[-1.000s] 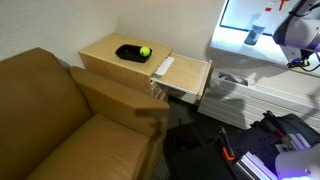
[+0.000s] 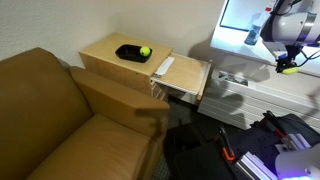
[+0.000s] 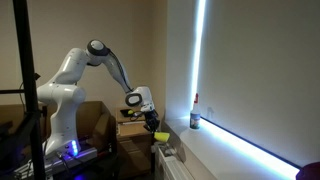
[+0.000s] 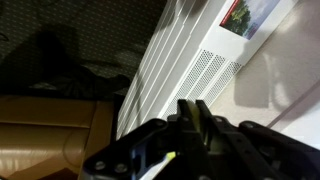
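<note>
My gripper (image 2: 286, 64) hangs at the right side of exterior view 1, shut on a yellow item (image 2: 290, 71). That yellow item (image 3: 161, 136) shows larger in exterior view 2, just under the arm's end and near the white radiator (image 3: 172, 160). From the wrist, a sliver of yellow (image 4: 190, 108) appears between the dark fingers; the rest is hidden, and I cannot tell what it is. Below the gripper run the slatted radiator top and dark floor.
A black tray (image 2: 133, 54) with a yellow-green ball (image 2: 145, 51) sits on the wooden cabinet, beside a flat white object (image 2: 163, 66). A bottle (image 3: 195, 111) stands on the windowsill. A brown sofa (image 2: 90, 135) fills the left; bare wooden top (image 2: 184, 74) lies near the cabinet.
The arm's end has moved left and further into exterior view 1. The yellow item, not visible a second ago, now shows under the gripper.
</note>
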